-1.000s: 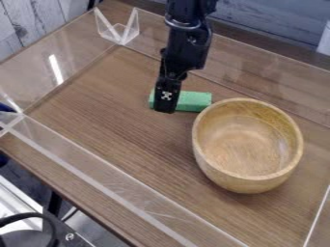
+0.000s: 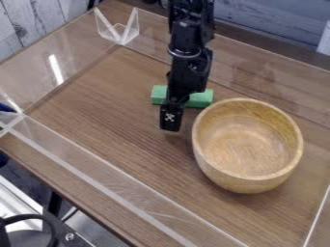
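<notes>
A green block [image 2: 161, 95] lies on the wooden table, behind and left of a large beige bowl [image 2: 246, 144]. The black arm comes down from the top, and my gripper [image 2: 175, 118] is low over the near side of the block, close to the bowl's left rim. The arm hides the middle of the block. Whether the fingers are open or shut, or touch the block, I cannot tell.
The table [image 2: 103, 154] is bare to the left and in front. A clear plastic object [image 2: 116, 24] stands at the back left. Dark cables lie at the bottom left corner.
The gripper has moved a little right and toward the front, nearer the bowl. The green block looks almost unmoved.
</notes>
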